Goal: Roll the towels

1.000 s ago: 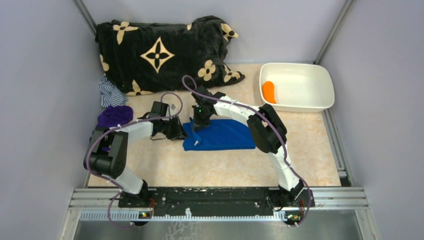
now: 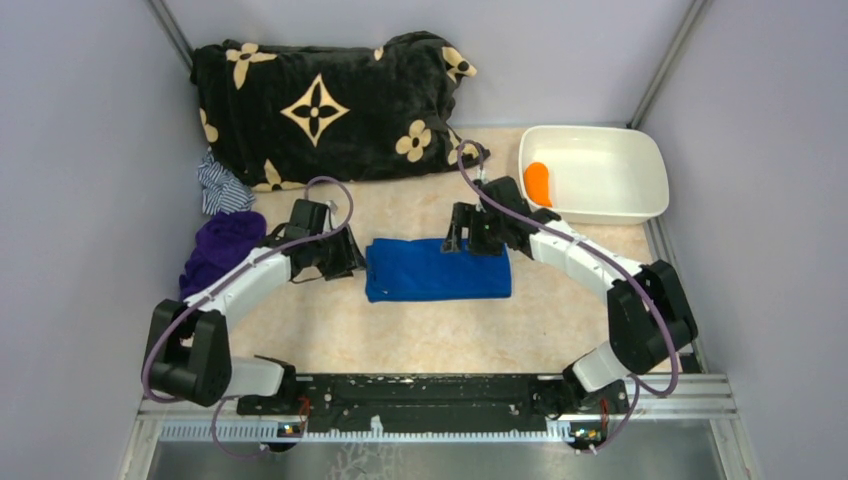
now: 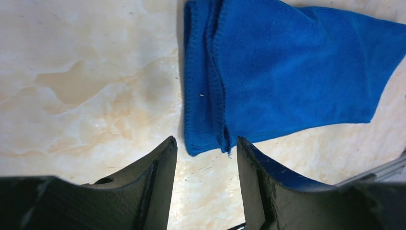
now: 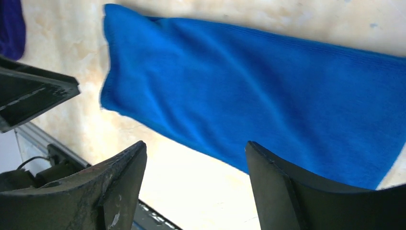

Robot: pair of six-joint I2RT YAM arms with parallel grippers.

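Note:
A blue towel (image 2: 435, 275) lies flat in the middle of the table, with a narrow folded strip along its left end (image 3: 215, 86). My left gripper hangs open just left of that folded end, nothing between its fingers. My right gripper is open above the right part of the towel, also empty.
A purple towel (image 2: 215, 250) and a striped cloth (image 2: 222, 185) lie at the left, below a large black patterned cushion (image 2: 330, 110). A white bin (image 2: 600, 175) with an orange object (image 2: 536, 184) stands back right. The table in front of the blue towel is clear.
My right gripper has moved right from the towel's left end to above its right part and opened. My left gripper has drawn slightly leftward.

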